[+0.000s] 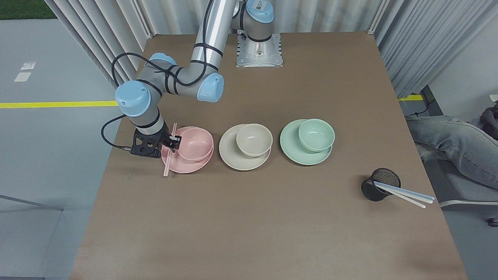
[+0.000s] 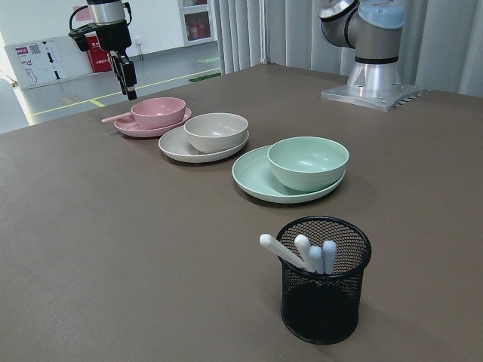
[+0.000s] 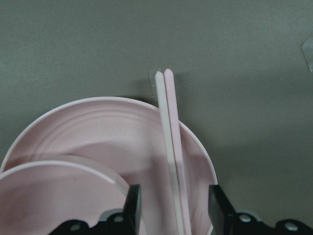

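Note:
A pink plate [image 1: 184, 166] with a pink bowl [image 1: 195, 142] on it sits at the left of the row. Two pink chopsticks [image 3: 173, 137] lie side by side across the plate's rim, beside the bowl. My gripper is above them, open, its two black fingers on either side of the chopsticks with a gap on each side. In the left view it hangs above the pink dishes.
A cream plate with bowl [image 1: 254, 138] and a mint plate with bowl [image 1: 316, 133] stand to the right. A black mesh cup [image 2: 319, 305] with several chopsticks stands near the table's right edge. The front table [image 1: 261, 224] is clear.

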